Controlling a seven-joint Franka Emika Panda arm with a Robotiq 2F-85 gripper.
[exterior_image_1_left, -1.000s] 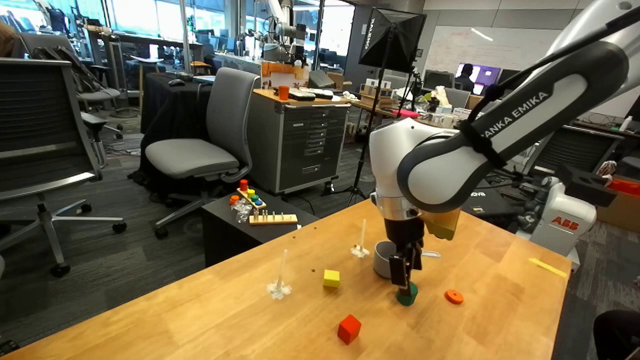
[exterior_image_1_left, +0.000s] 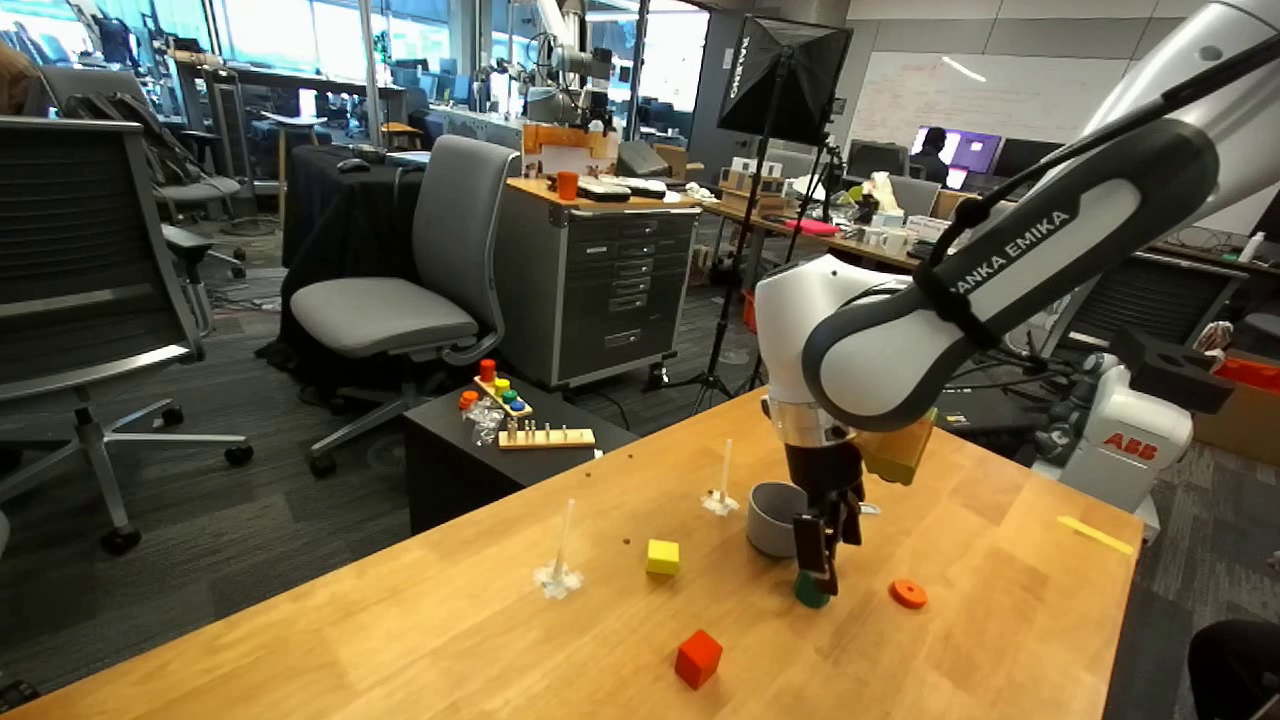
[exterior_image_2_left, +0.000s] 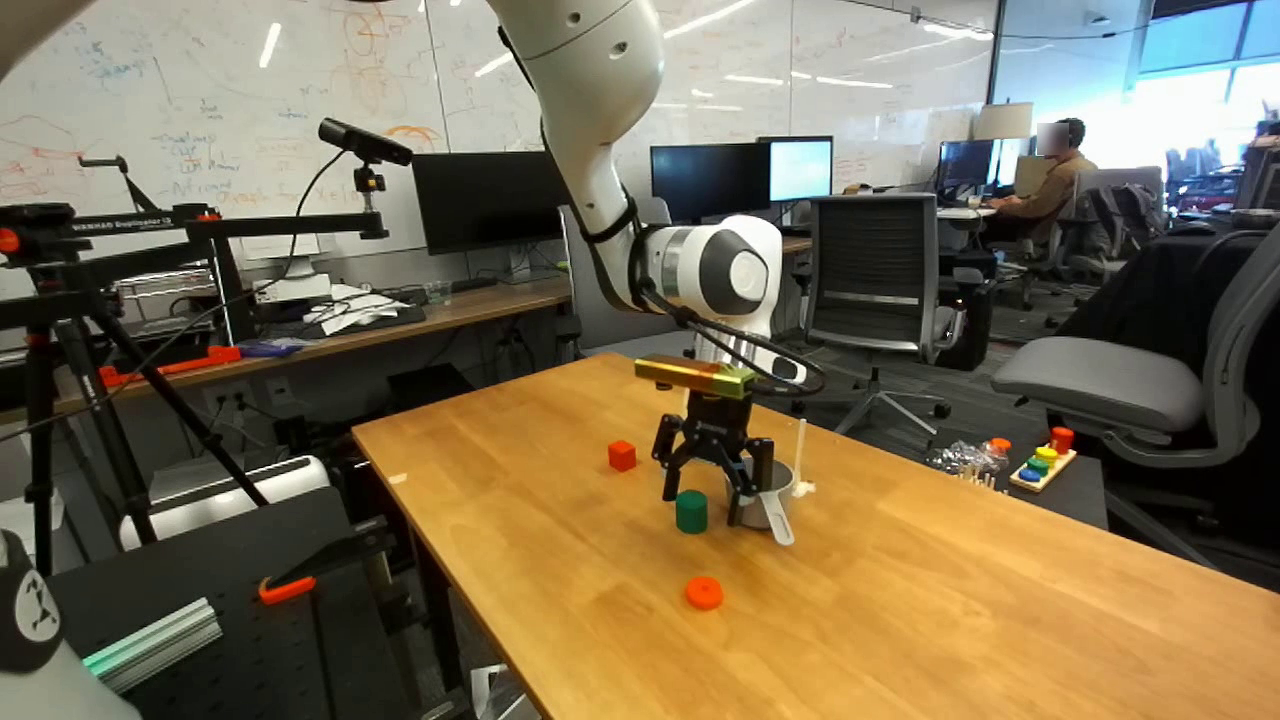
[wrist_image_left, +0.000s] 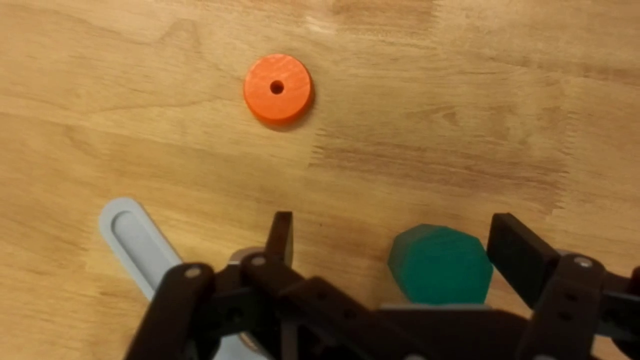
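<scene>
My gripper stands open, pointing down at the table. In the wrist view a green block (wrist_image_left: 447, 264) shows between its spread fingers, much closer to the right finger (wrist_image_left: 522, 258); whether they touch I cannot tell. The second exterior view has this green block (exterior_image_2_left: 691, 511) upright on the table. A grey cup (exterior_image_1_left: 774, 520) stands right beside the gripper, and its light handle (wrist_image_left: 141, 243) shows at the lower left of the wrist view. An orange disc (wrist_image_left: 278, 90) with a centre hole lies flat, clear of the fingers.
A red cube (exterior_image_1_left: 698, 659) and a yellow cube (exterior_image_1_left: 662, 557) rest on the wooden table. Two thin upright pegs, one peg (exterior_image_1_left: 563, 552) at left and another peg (exterior_image_1_left: 725, 480) near the cup, stick up from it. Much of the tabletop is bare.
In the first exterior view my gripper has shifted to the right and slightly lower, covering more of the green block. The block, cup, cubes and disc look unmoved.
</scene>
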